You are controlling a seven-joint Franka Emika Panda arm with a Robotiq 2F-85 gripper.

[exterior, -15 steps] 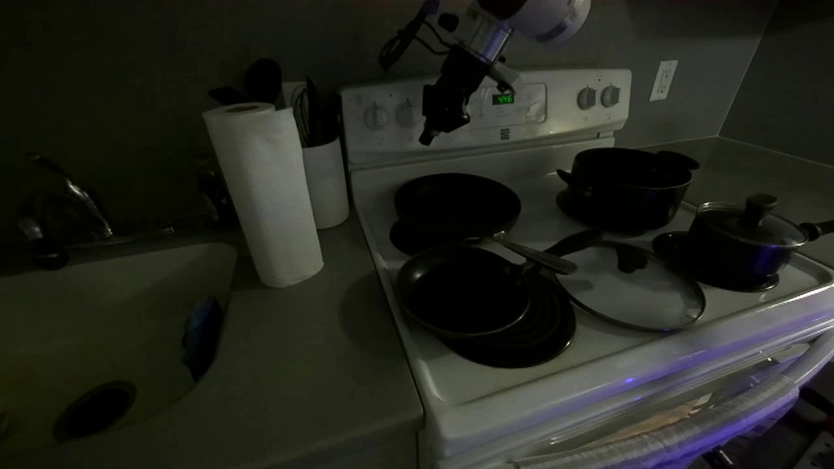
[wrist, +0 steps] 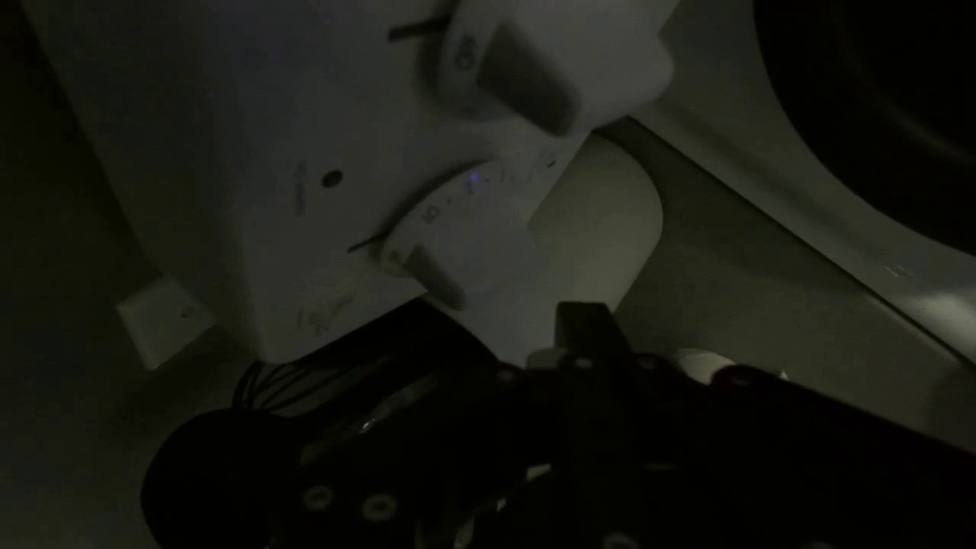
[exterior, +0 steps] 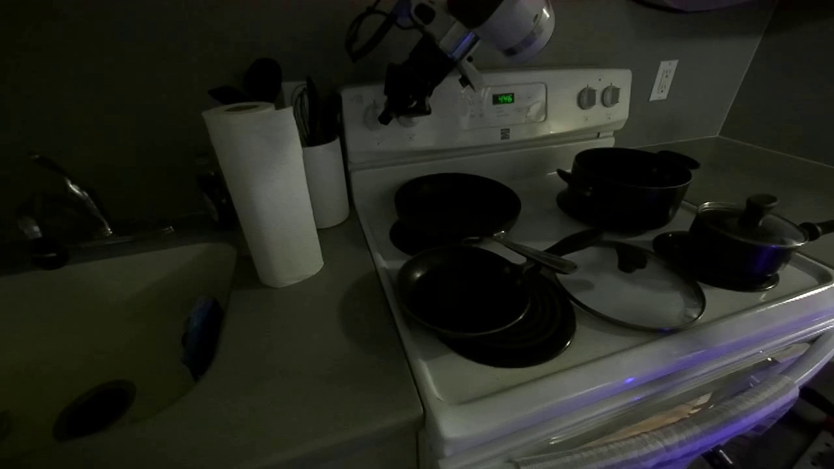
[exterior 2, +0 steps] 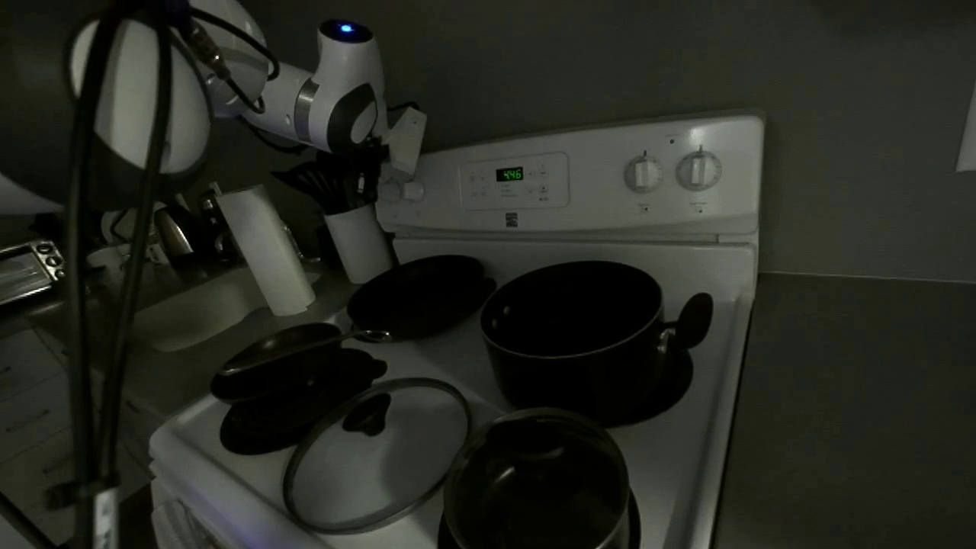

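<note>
My gripper (exterior: 384, 118) hangs in front of the left end of the stove's control panel (exterior: 488, 109). Its dark fingers are shut, and I make out nothing between them. In the wrist view the black fingers (wrist: 590, 329) reach up from the bottom, just below two white knobs: the nearer knob (wrist: 471, 242) and the farther knob (wrist: 558, 73). From the first exterior view the gripper partly hides these knobs. Whether the fingertips touch a knob cannot be told in this dim light.
Below stand a rear pan (exterior: 457, 199), a front pan (exterior: 461, 289), a glass lid (exterior: 645, 293), a large pot (exterior: 633, 187) and a lidded saucepan (exterior: 743, 238). A paper towel roll (exterior: 266, 195) and a utensil holder (exterior: 324, 184) stand left of the stove.
My gripper has moved left and slightly upward along the panel, from beside the clock display to the left knobs. The cookware has not moved.
</note>
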